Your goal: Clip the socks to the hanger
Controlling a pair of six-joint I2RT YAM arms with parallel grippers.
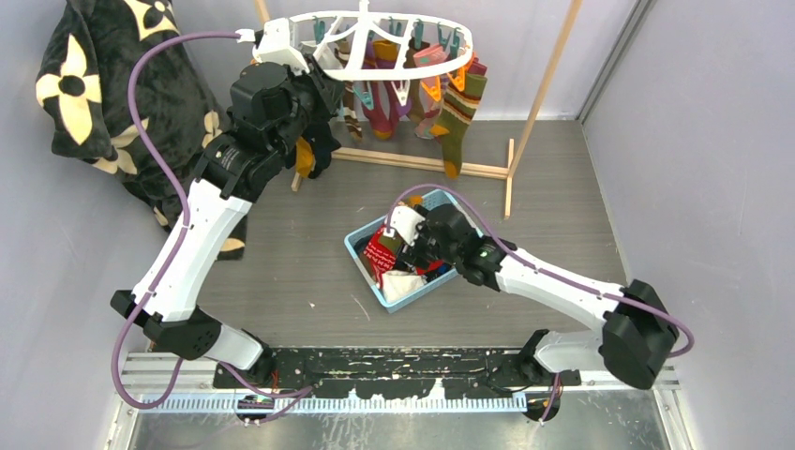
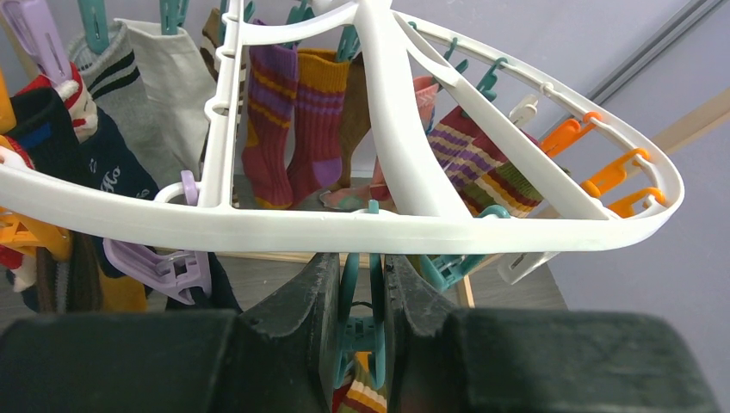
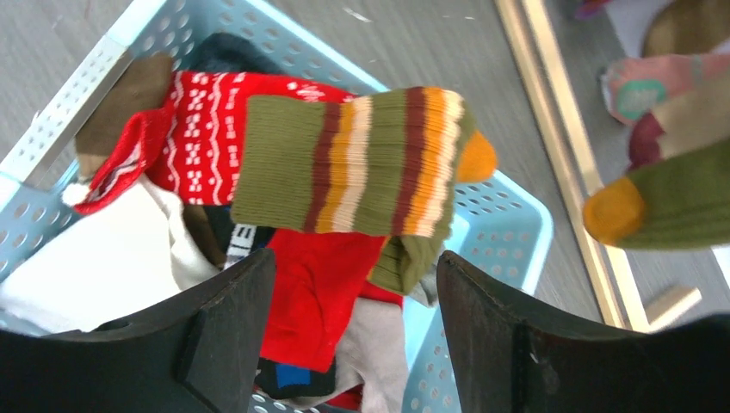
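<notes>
A white round hanger hangs at the back with socks clipped round it. In the left wrist view my left gripper is at the front of the hanger's rim, its fingers shut on a teal clip. Part of a striped sock shows below that clip. My right gripper stands open over the blue basket, nothing between its fingers. Beyond its fingertips a green striped sock lies on top of the pile, over a red patterned sock.
White cloth and other socks fill the basket. A green sock hangs from the hanger's right side above the wooden stand base. A dark floral blanket lies at the left. Floor right of the basket is clear.
</notes>
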